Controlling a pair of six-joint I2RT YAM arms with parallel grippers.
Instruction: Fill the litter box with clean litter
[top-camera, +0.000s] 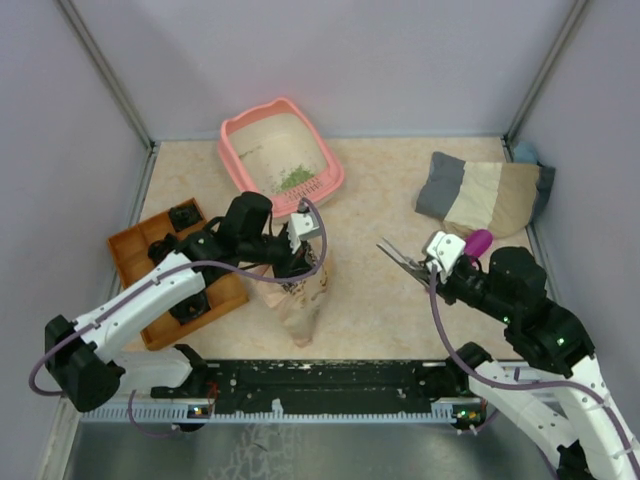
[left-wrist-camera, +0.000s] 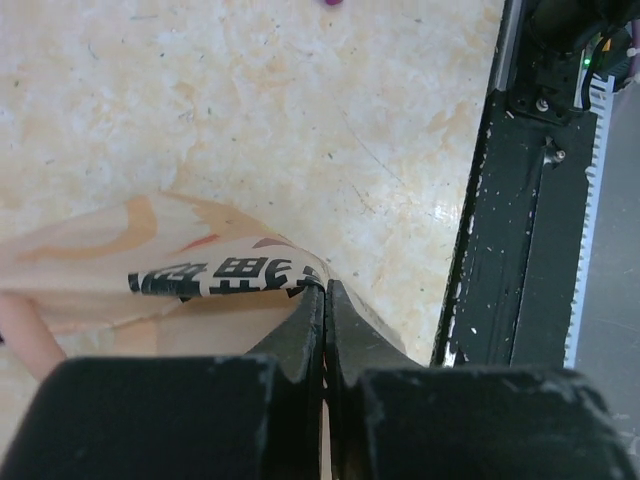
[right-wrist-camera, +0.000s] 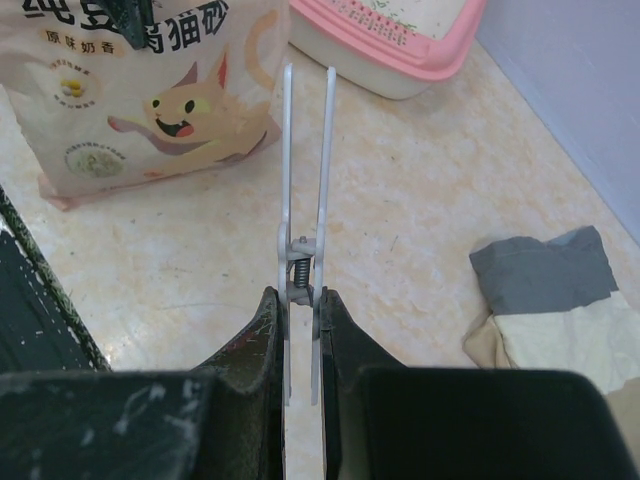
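A litter bag (right-wrist-camera: 180, 120) with a cartoon cat, partly hidden under the left arm in the top view, is pinched along its upper edge by my left gripper. My right gripper is shut on a pale tool (top-camera: 400, 256) with two long strips and a spring, held over the floor right of the bag. The pink litter box (top-camera: 228, 148) stands at the back, a small green patch on its pale inside.
A wooden tray (top-camera: 230, 295) with black items lies at left. Folded cloths (top-camera: 480, 190) and a magenta item (top-camera: 480, 240) are at right. The middle floor is clear.
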